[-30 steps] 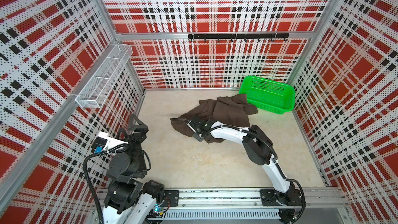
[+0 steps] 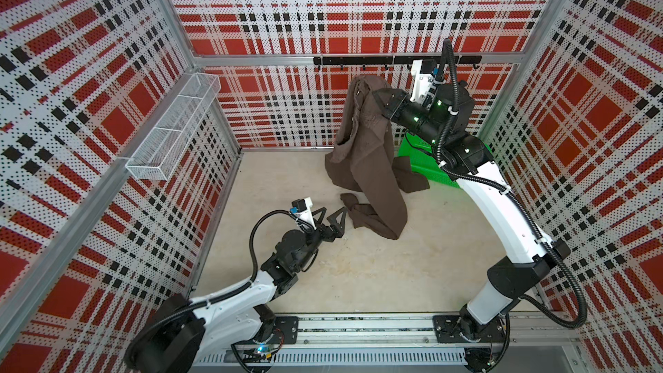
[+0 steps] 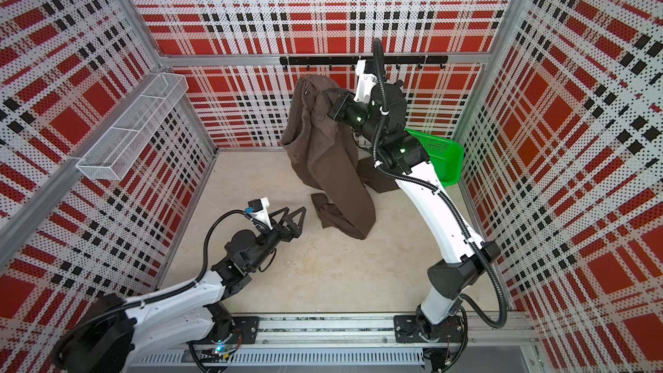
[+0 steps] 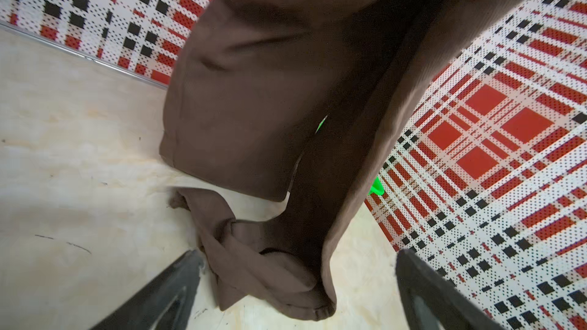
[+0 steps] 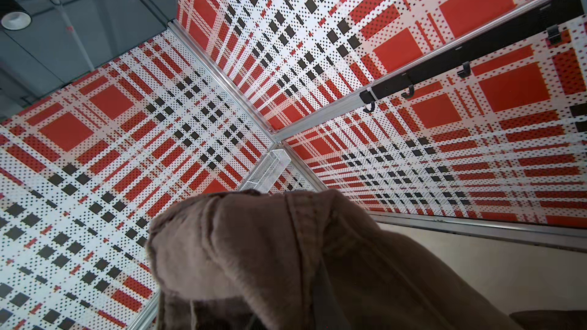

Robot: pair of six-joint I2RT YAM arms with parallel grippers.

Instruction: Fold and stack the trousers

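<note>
Brown trousers (image 2: 371,152) hang from my right gripper (image 2: 386,105), which is raised high near the back wall and shut on their upper part. In the right wrist view the gathered brown cloth (image 5: 244,250) covers the fingers. The lower ends of the trousers drape onto the table, one leg end (image 4: 250,262) crumpled there in the left wrist view. My left gripper (image 3: 288,218) stands open, well above the table and left of the hanging cloth. Its blurred fingers (image 4: 165,296) are spread wide with no cloth between them, the trousers lying beyond.
A green basket (image 3: 442,157) stands at the back right, partly behind the right arm. On the left wall hangs a white wire rack (image 2: 172,127). A black hook rail (image 2: 345,60) runs along the back wall. The table's front (image 2: 386,276) is clear.
The right gripper has risen from the table toward the back, lifting the trousers from a flat heap into a hanging drape. The left arm has swung right, toward the cloth, its gripper still open.
</note>
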